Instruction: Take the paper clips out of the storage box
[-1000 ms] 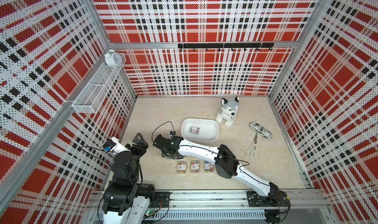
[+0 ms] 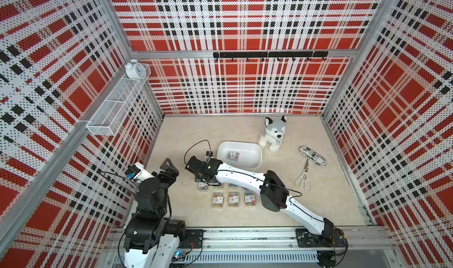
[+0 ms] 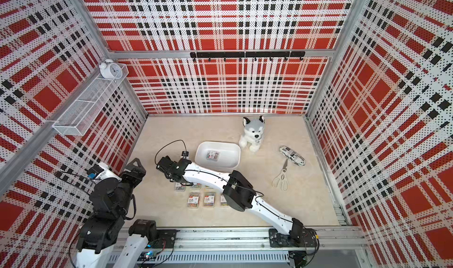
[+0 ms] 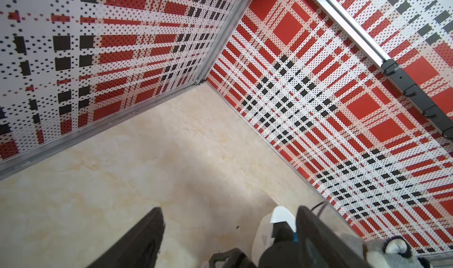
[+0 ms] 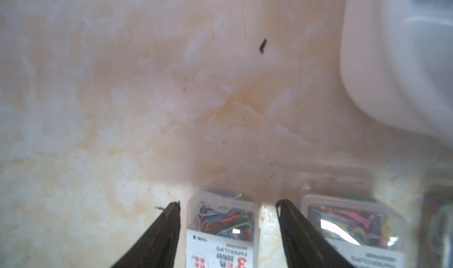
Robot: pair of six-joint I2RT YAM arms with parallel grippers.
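Clear boxes of coloured paper clips sit in rows on the table, in front of a white storage box [image 2: 247,159] with one clip box [image 2: 233,155] inside. My right gripper is part open above a clip box [image 5: 221,249] that stands on the table between its fingertips; whether they touch it is unclear. A second clip box [image 5: 354,225] lies just right of it, and the white box's rim fills the upper right of the right wrist view. My left gripper is open, raised at the left side, nothing between its fingers.
A plush husky [image 2: 271,138] sits behind the white box. Scissors [image 2: 303,178] and a patterned pencil case [image 2: 312,155] lie at the right. A wire basket [image 2: 113,112] with a white clock hangs on the left wall. The table's back left is clear.
My right gripper has risen slightly and moved back, uncovering more of a clip box below it in the top left view. The left arm has shifted very slightly.
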